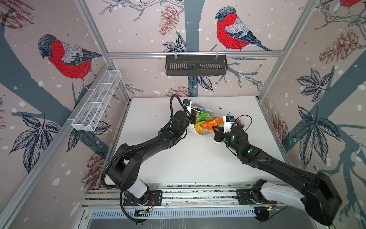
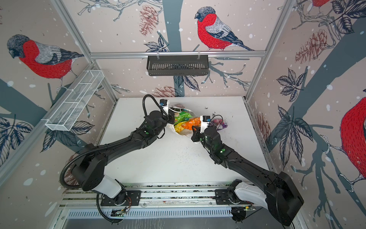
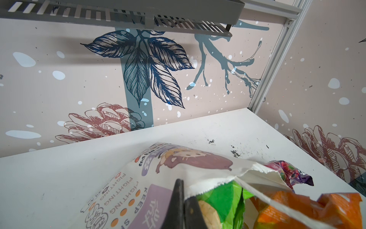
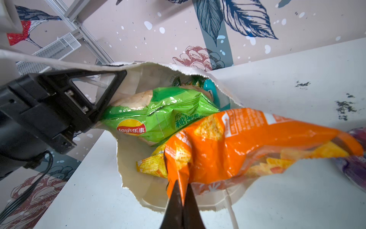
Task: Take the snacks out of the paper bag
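Observation:
The white paper bag (image 3: 125,194) lies on the table with its mouth facing the right arm. My left gripper is shut on the bag's rim. My right gripper is shut on one corner of an orange chip packet (image 4: 236,141), which is lifted at the bag's mouth and reaches past its right edge. Inside the bag are a green Lay's packet (image 4: 160,114), a yellow packet (image 4: 152,164) partly covered by the orange one, and a blue item (image 4: 210,89) at the back.
A purple snack packet (image 2: 219,124) lies on the table right of the bag. Bare white table (image 1: 205,164) stretches in front and to the far right. A dark basket (image 1: 196,65) hangs on the rear rail, and a white wire basket (image 1: 97,101) on the left.

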